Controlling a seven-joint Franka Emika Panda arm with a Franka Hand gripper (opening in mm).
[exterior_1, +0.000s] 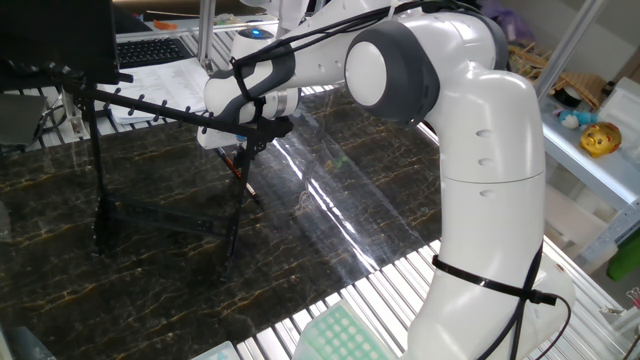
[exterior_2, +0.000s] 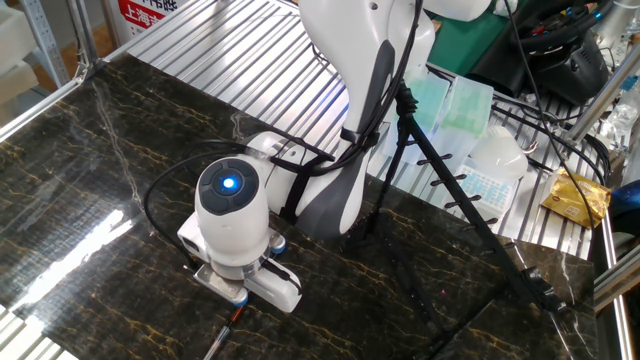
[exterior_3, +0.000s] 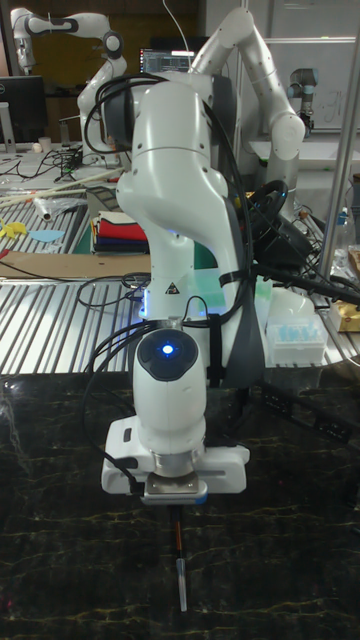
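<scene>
A thin brush-like or pen-like stick (exterior_3: 180, 555) with a dark and orange shaft and a pale, clear-looking end lies on the dark marbled table. Directly above its inner end, my gripper (exterior_3: 176, 493) points down, very low over the surface. In exterior view 2 the stick (exterior_2: 226, 328) comes out from beneath the white hand. Exterior view 1 shows the stick (exterior_1: 247, 183) partly behind a black stand leg. The hand body and its mount hide the fingers in every view, so whether they touch or hold the stick cannot be told.
A black frame stand (exterior_1: 237, 205) rises close beside the arm. Pale green containers (exterior_2: 465, 105) and a white rack (exterior_2: 480, 190) sit on the slatted edge. Clear film (exterior_1: 340, 200) seems to cover part of the table. Open tabletop (exterior_3: 64, 512) lies left of the hand.
</scene>
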